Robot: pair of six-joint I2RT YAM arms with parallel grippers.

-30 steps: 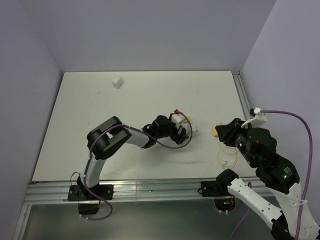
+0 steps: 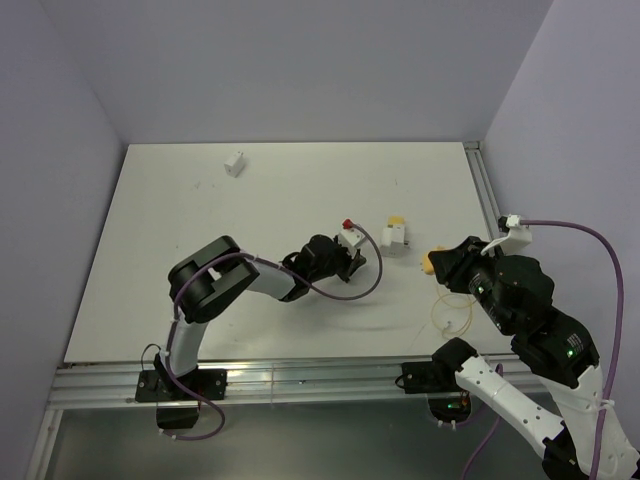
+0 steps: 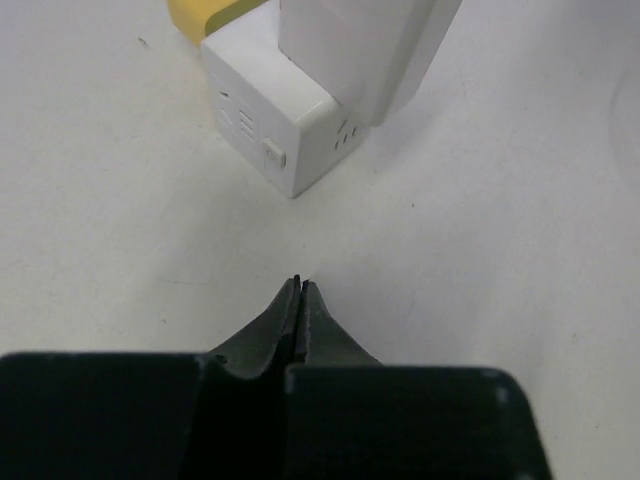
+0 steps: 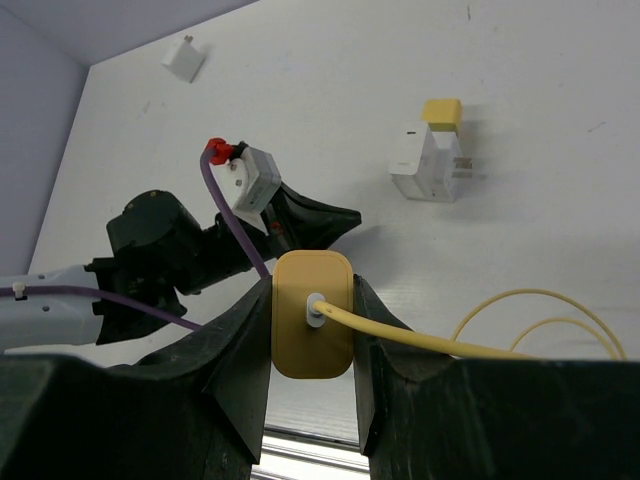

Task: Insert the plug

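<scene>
In the left wrist view, my left gripper is shut with nothing between its fingers. Ahead of the fingertips, clear of them, lies the white socket block (image 3: 265,85), with slots facing this way. A white charger (image 3: 350,45) stands against it, and a yellow plug block (image 3: 205,14) touches its far end. Metal prongs (image 4: 462,168) jut from the socket's far side in the right wrist view. There, my right gripper is shut on another yellow plug (image 4: 313,265), whose yellow cable (image 4: 420,343) trails to the right.
A separate white adapter (image 2: 235,164) lies at the back left of the white table (image 2: 290,185). Loops of yellow cable (image 2: 437,312) rest below the right gripper. Much of the table's left and back is bare.
The left gripper went from open around the socket's near end to shut. It missed the socket block, and its fingers came together with nothing between them. The socket, charger and yellow block slid away from it, rightward and back, and turned. The right gripper kept its hold.
</scene>
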